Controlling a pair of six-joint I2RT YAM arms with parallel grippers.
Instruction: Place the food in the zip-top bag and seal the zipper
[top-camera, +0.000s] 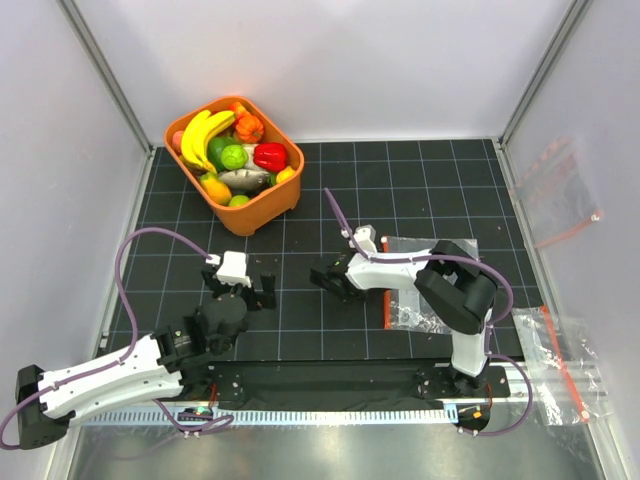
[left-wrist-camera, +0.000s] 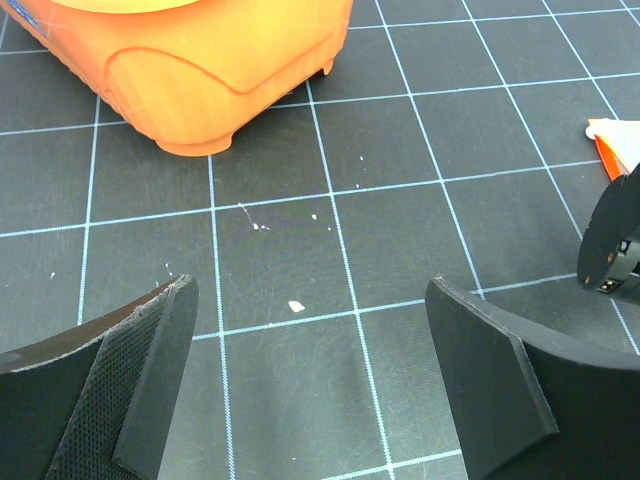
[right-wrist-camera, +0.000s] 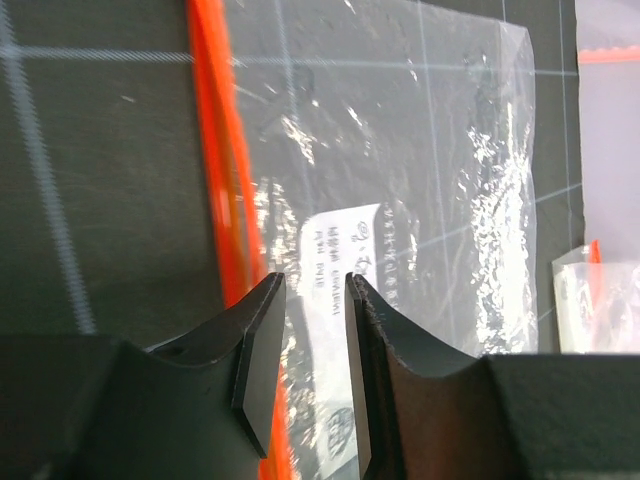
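Note:
An orange bin (top-camera: 270, 205) full of plastic fruit and vegetables, with bananas (top-camera: 200, 135) on top, stands at the back left. A clear zip bag (top-camera: 430, 320) with an orange zipper (right-wrist-camera: 225, 150) and white label (right-wrist-camera: 335, 250) lies flat at the right of the tiled mat. My right gripper is low over it beside the zipper, fingers a little apart; whether they grasp anything is unclear. My left gripper stands open at the front left, nothing between its fingers.
More bags (top-camera: 555, 370) lie at the right outside the mat. The mat (top-camera: 350, 170) is bare in the centre back and between left gripper and bin.

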